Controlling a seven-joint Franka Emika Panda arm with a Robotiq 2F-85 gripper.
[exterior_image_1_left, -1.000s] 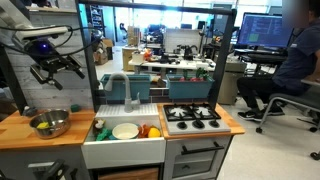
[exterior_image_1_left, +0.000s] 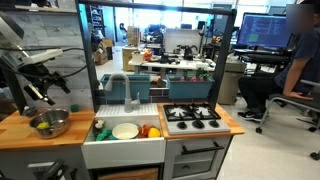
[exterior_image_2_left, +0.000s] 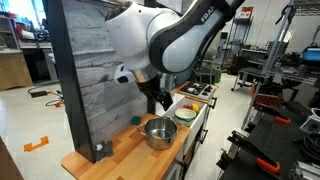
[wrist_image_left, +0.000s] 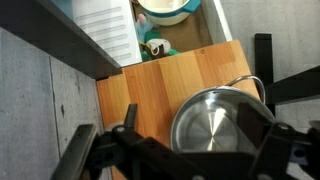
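Observation:
A shiny steel pot (exterior_image_1_left: 50, 123) stands on the wooden counter at the left, with something small and yellow (exterior_image_1_left: 43, 124) inside. My gripper (exterior_image_1_left: 41, 96) hangs above this pot, clear of its rim. In exterior view 2 the pot (exterior_image_2_left: 158, 134) sits below the arm. From the wrist, much of the bare pot bottom (wrist_image_left: 206, 125) shows between the dark, widely spaced fingers (wrist_image_left: 130, 125) of the open gripper. Nothing is held. The yellow item does not show in the wrist view.
To the right of the pot, the white sink (exterior_image_1_left: 92, 152) holds a pale bowl (exterior_image_1_left: 125, 131) and colourful small items. A faucet (exterior_image_1_left: 118, 82) rises behind it, and a black stove top (exterior_image_1_left: 193, 117) lies farther right. A dark upright post (exterior_image_1_left: 88, 60) stands near the arm.
The gripper has come down and slightly left toward the pot over the last second. The pot and sink items stay put. The seated person at the right has shifted.

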